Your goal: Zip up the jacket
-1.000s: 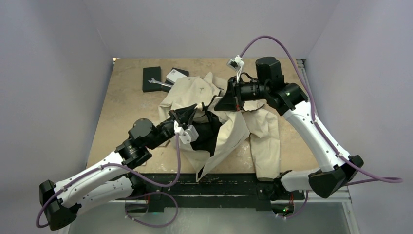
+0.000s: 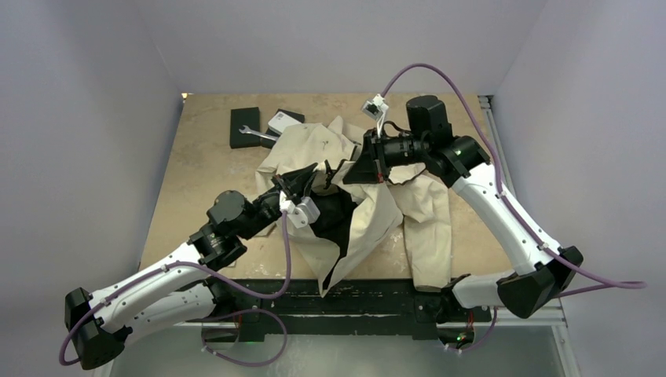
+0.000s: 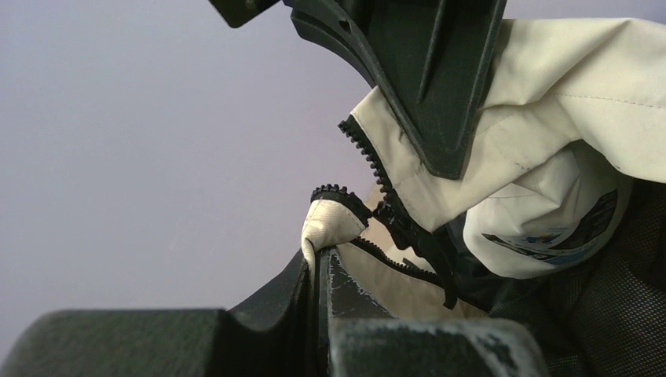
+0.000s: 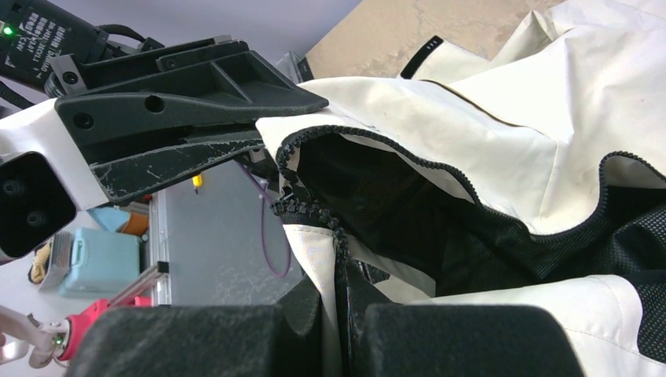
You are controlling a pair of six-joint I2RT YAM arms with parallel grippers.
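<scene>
The cream jacket (image 2: 424,228) lies open on the table, dark lining showing, its front lifted between both grippers. My left gripper (image 2: 312,174) is shut on one zipper edge, whose cream tip and black teeth (image 3: 334,216) stick up from its fingers. My right gripper (image 2: 349,173) is shut on the other front edge just above; in the left wrist view a black zipper strip (image 3: 369,153) with its slider piece (image 3: 393,224) hangs from it. The two tooth ends are close; I cannot tell whether they are joined.
A dark pad (image 2: 243,118), a wrench (image 2: 253,132) and a white box (image 2: 283,122) lie at the back left. Bare tabletop (image 2: 188,165) shows on the left. Grey walls surround the table on the sides and back.
My right gripper has moved slightly down toward the front of the table, with the jacket edge following. The left arm has barely moved.
</scene>
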